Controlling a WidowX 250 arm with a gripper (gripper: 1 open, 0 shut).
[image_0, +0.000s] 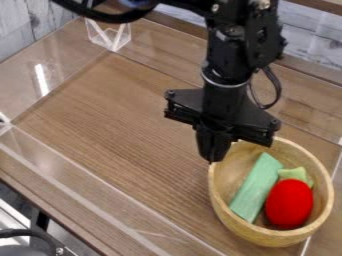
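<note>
The black gripper (214, 150) hangs over the left rim of a yellow bowl (310, 170) at the lower right, its lower end pointing down; it appears shut, with nothing visible held. In the bowl lie a green bar-shaped item (253, 188), a red rounded object (290, 203) and a smaller light-green piece behind the red one.
The wooden table (107, 130) is clear across its middle and left. A small clear plastic item (110, 32) stands at the back left. Black cables lie at the lower left corner, off the table's edge.
</note>
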